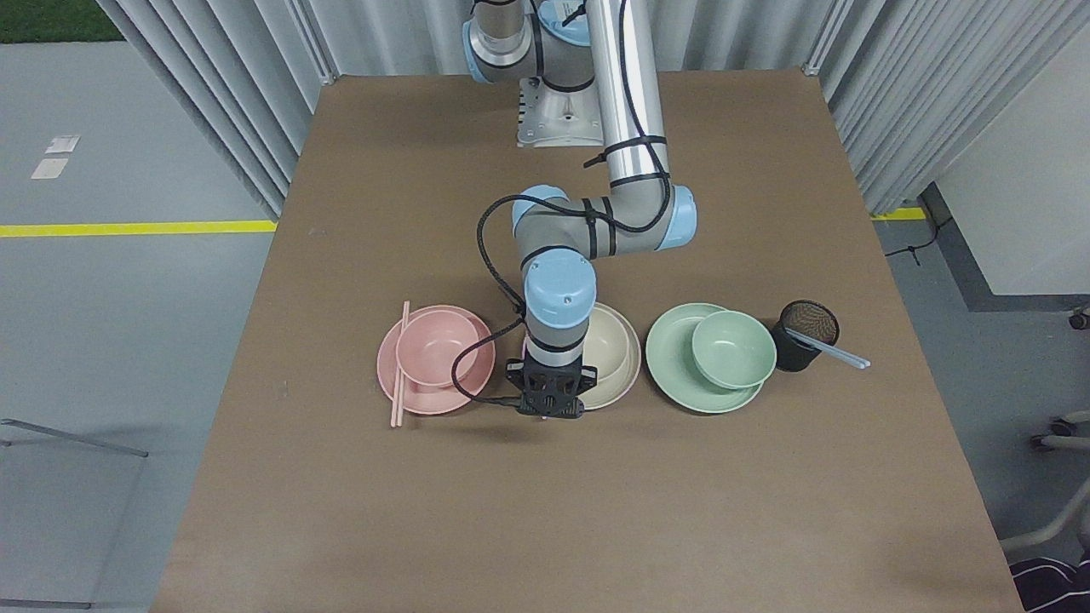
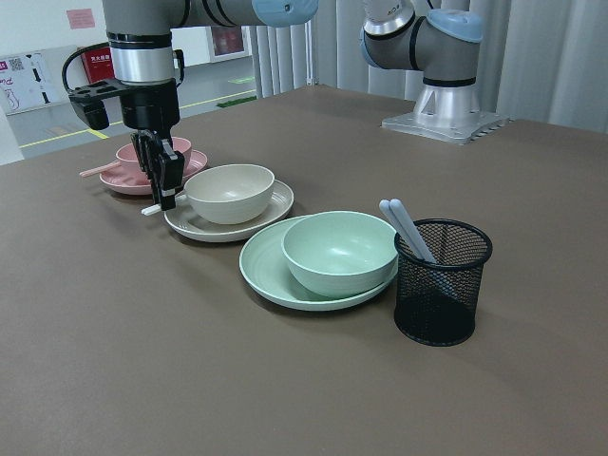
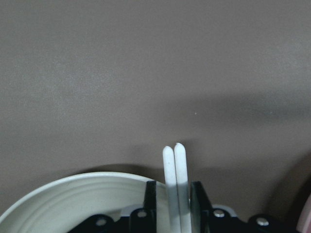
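Note:
My gripper points down at the near edge of the cream plate [image 2: 207, 230], beside the cream bowl [image 2: 228, 195]. A pair of white chopsticks [image 3: 181, 165] lies between its two fingers in the wrist view; whether they grip them or only flank them, I cannot tell. The front view hides the fingers under the wrist housing. The pink plate [image 1: 450, 403] holds a pink bowl [image 1: 434, 347], with pink chopsticks [image 1: 398, 403] across its left side.
To the right are a green plate [image 1: 669, 363] with a green bowl [image 1: 733, 349] and a black mesh cup [image 2: 437, 304] holding light-blue chopsticks [image 1: 843, 357]. The near half of the table [image 1: 613, 511] is clear.

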